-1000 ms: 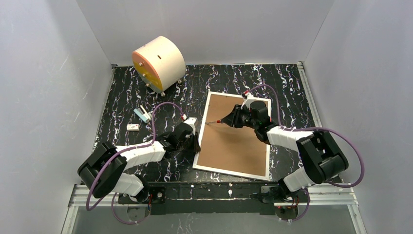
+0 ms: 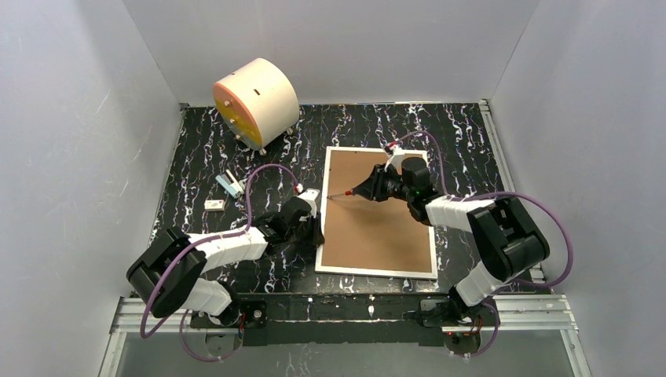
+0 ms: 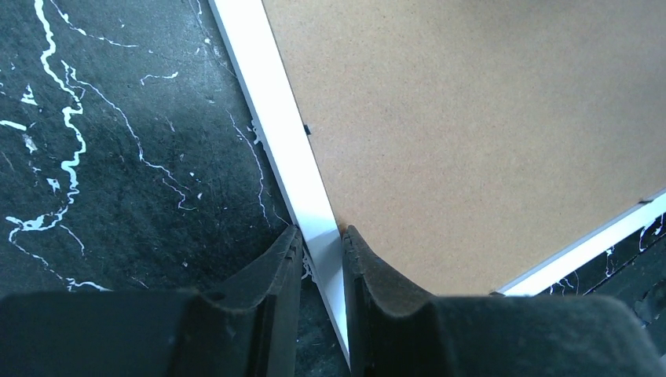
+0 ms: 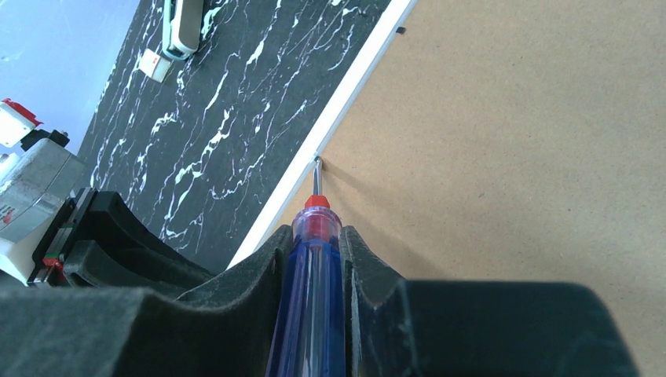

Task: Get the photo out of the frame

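The white picture frame (image 2: 377, 272) lies face down, its brown backing board (image 2: 369, 236) upward. My left gripper is shut on the left rail (image 3: 292, 149), one finger outside and one on the board side. Small dark tabs (image 3: 307, 129) sit along the rail's inner edge. In my right gripper is a screwdriver with a blue clear handle (image 4: 308, 314). Its metal shaft (image 4: 317, 179) reaches to the inner edge of the left rail, at or very near a tab; exact contact is hard to tell. The photo is hidden under the board.
A large cream drum-shaped object (image 2: 263, 98) stands at the back left. Left of the frame lie a light blue and white item (image 2: 230, 184) and a small white block (image 2: 214, 205). The dark marbled table is clear at the right and behind the frame.
The frame has turned slightly, its far end shifting left and its near end a little right. My right gripper and screwdriver have moved slightly left. The left gripper stays on the rail.
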